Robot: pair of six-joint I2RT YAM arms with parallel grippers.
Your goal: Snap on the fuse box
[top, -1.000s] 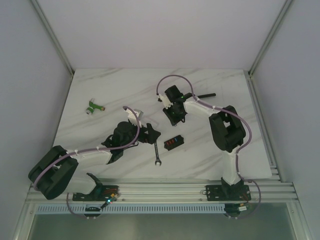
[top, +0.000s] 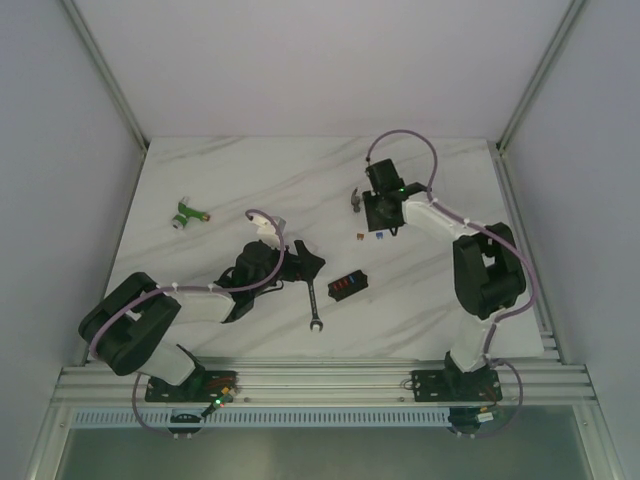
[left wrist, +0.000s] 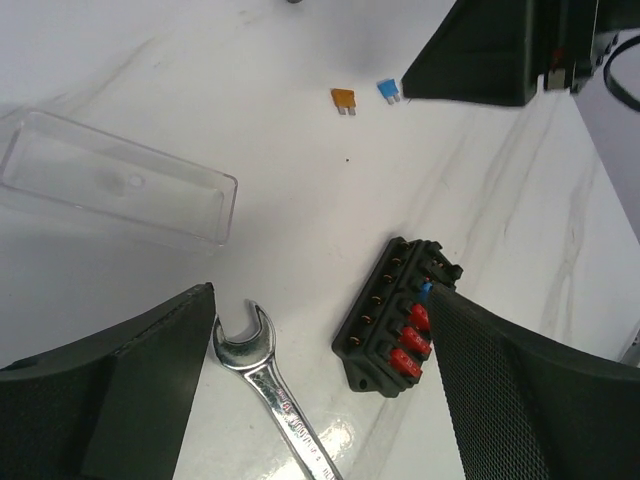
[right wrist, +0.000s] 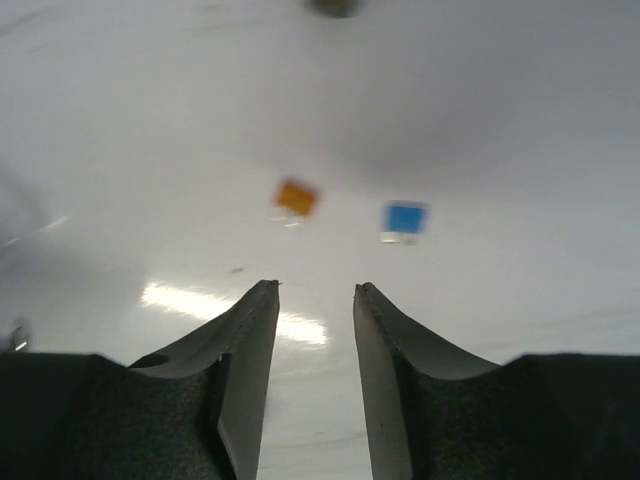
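Note:
The black fuse box (left wrist: pixel 375 310) with red and blue fuses (top: pixel 347 285) lies on the white marble surface. An orange fuse (right wrist: pixel 296 198) and a blue fuse (right wrist: pixel 404 221) lie loose behind it, blurred in the right wrist view. My left gripper (top: pixel 309 262) stands open just left of the fuse box, above a wrench (left wrist: pixel 275 395). My right gripper is over the back right, its fingertips apart with nothing seen between them, near the loose fuses.
A clear plastic tray (left wrist: pixel 120 180) lies behind the wrench. A hammer (top: pixel 355 200) lies near the right gripper. A green tool (top: pixel 190 214) is at the far left. The surface front right is clear.
My right arm has moved right, away from the middle, uncovering the loose fuses in the top view. My left arm has shifted slightly; the fuse box has not moved.

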